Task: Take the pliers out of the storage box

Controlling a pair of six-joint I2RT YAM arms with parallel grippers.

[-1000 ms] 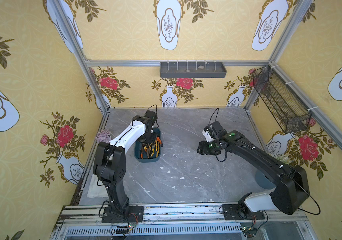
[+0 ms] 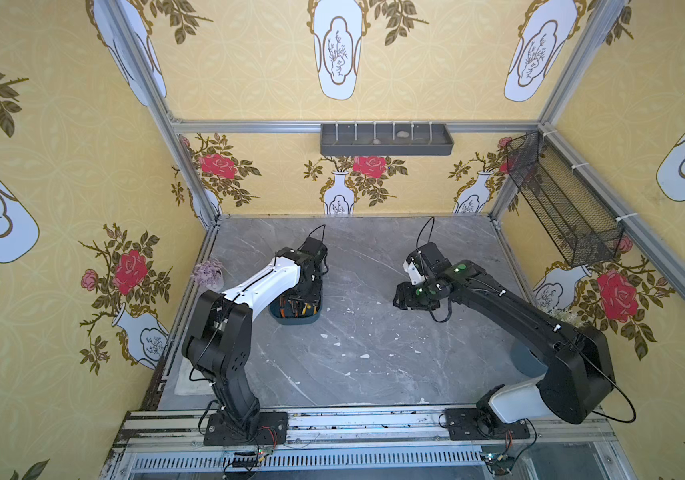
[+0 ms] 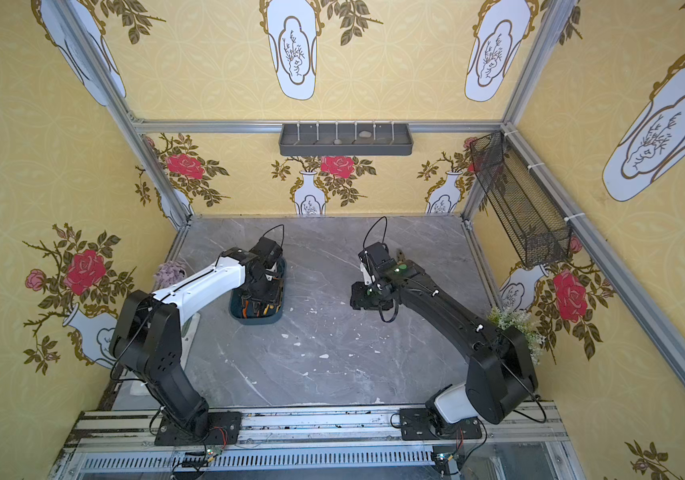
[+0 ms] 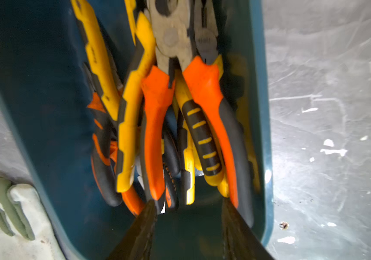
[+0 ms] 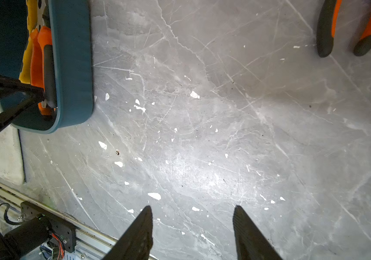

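The dark teal storage box (image 4: 260,108) fills most of the left wrist view, with several pliers heaped inside. Topmost are pliers with orange-and-black handles (image 4: 155,130), their metal head toward the top of the view. Beside them lies a yellow-and-black handle (image 4: 127,125). My left gripper is open over the box, its fingertips around the lower handle ends with nothing held. Over bare table, right of the box, my right gripper stands open and empty. Another orange-and-black pair of pliers (image 5: 324,30) lies on the table, cut off by the frame edge.
A white glove with green stripes (image 4: 25,212) lies left of the box. The grey table (image 5: 202,143) is bare between the box and the right arm. A wire basket (image 2: 570,200) hangs on the right wall.
My left gripper has moved over the box toward its near end, covering more of the tools from the top left view. The right arm has barely shifted.
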